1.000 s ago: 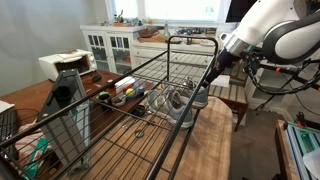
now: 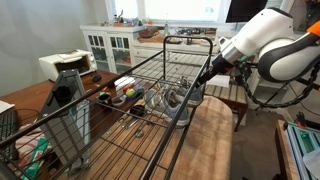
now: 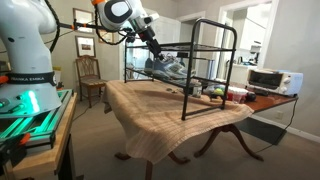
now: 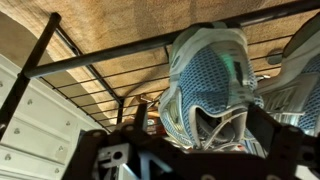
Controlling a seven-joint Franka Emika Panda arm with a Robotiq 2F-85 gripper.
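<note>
A pair of grey-blue shoes rests on the black wire rack; one shoe [image 4: 210, 75] fills the middle of the wrist view, its sole edge pale and its upper blue mesh. Another shoe [image 4: 300, 75] shows at the right edge of that view. In exterior view 1 the shoes [image 2: 172, 103] lie at the rack's near right side. My gripper [image 2: 206, 76] is right above them, at the rack's top rail. From the other side, the gripper [image 3: 153, 48] reaches down over the shoes [image 3: 168, 68]. Its dark fingers stand close around the near shoe's opening; whether they press on it is hidden.
The rack's rails [image 2: 185, 115] run close beside the gripper. The rack stands on a wooden table [image 2: 207, 150], whose right part is bare. Small items [image 2: 122, 97] lie behind the rack, and a white toaster oven [image 3: 273, 83] stands farther off.
My gripper has come slightly lower and closer to the shoes at the rack's rail. The shoes look shifted a little; the rack stays where it was.
</note>
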